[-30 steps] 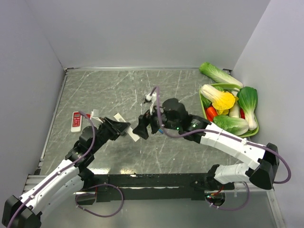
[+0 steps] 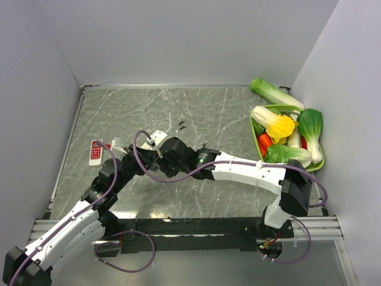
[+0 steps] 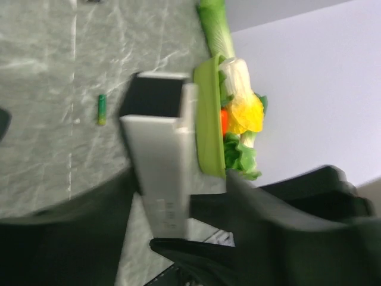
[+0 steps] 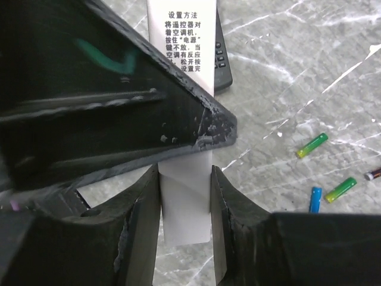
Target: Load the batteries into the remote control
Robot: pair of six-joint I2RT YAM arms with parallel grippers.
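The white remote control [image 4: 185, 202], printed with black text, is held up off the table, with my right gripper shut on it near one end. In the left wrist view the same remote [image 3: 158, 161] looks blurred, its black end towards the camera. My left gripper stands open around it, with a gap at the right-hand finger. One dark finger [image 4: 119, 119] of the left gripper crosses in front of the remote in the right wrist view. Green batteries [image 4: 341, 189] and a blue battery [image 4: 315, 199] lie loose on the table. The battery bay cannot be made out.
A black remote [image 4: 222, 62] lies behind the white one. At the left of the table is a white remote with red buttons [image 2: 96, 153]. A green vegetable basket [image 2: 255, 140] stands at the right. The back of the table is mostly clear.
My right gripper has moved left to the white remote and taken hold of it, now covering most of it from above. The left arm has barely moved.
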